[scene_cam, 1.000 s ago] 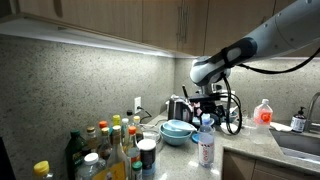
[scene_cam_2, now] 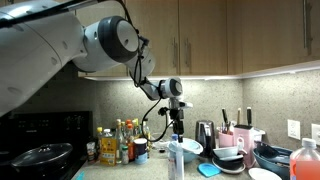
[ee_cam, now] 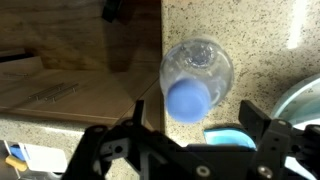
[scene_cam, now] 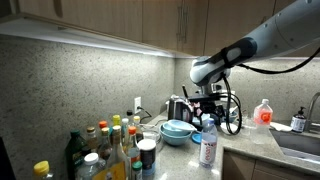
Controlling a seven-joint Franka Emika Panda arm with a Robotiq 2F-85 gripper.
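Observation:
A clear plastic bottle with a blue cap (ee_cam: 188, 101) stands upright near the edge of the counter. From the wrist camera it lies straight ahead, its cap between the two widely spaced black fingers of my open gripper. In exterior view 1 the bottle (scene_cam: 208, 150) is at the centre right, with the gripper (scene_cam: 209, 112) right over its top. Exterior view 2 has the bottle (scene_cam_2: 177, 160) below the arm too. No finger touches the cap.
Blue bowls (scene_cam: 178, 132) and a light blue plate (scene_cam_2: 208, 170) are close beside the bottle. Several bottles and a dark-lidded jar (scene_cam: 147, 154) crowd the left. A sink (scene_cam: 298, 145) lies at the right, and the counter drops off near the bottle.
Compared with a second ago, the bottle sits slightly further right in exterior view 1. The arm looks almost still above it.

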